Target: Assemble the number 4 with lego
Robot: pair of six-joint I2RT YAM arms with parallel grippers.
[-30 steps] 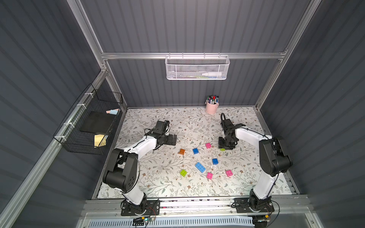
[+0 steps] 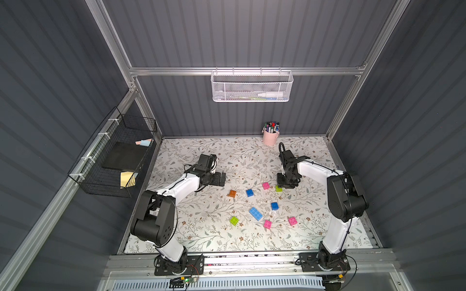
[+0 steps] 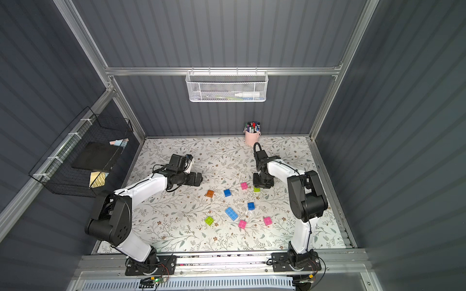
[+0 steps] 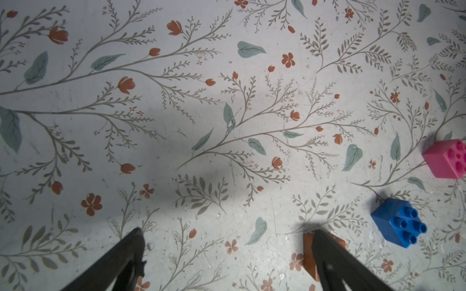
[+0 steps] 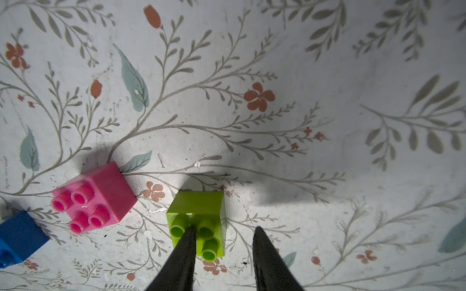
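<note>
My right gripper point(image 2: 286, 181) is low over a green brick point(image 5: 196, 203), its fingers part open at that brick's near side in the right wrist view. A pink brick point(image 5: 104, 194) lies just left of it. My left gripper point(image 2: 218, 178) stands open over bare table, left of an orange brick point(image 2: 232, 193) and a dark blue brick point(image 2: 250, 193). Nearer the front lie a second blue brick point(image 2: 274, 206), a long light-blue brick point(image 2: 255, 213), another green brick point(image 2: 234, 220) and two more pink bricks point(image 2: 267, 224) point(image 2: 292, 220).
A pink pen cup point(image 2: 270, 138) stands at the back. A wire basket point(image 2: 116, 155) hangs on the left wall and a white mesh basket point(image 2: 251, 84) on the back wall. The back middle of the table is clear.
My right arm has shifted slightly left and back, and the green brick by its gripper has moved left with it, closer to the pink brick. The left arm is still.
</note>
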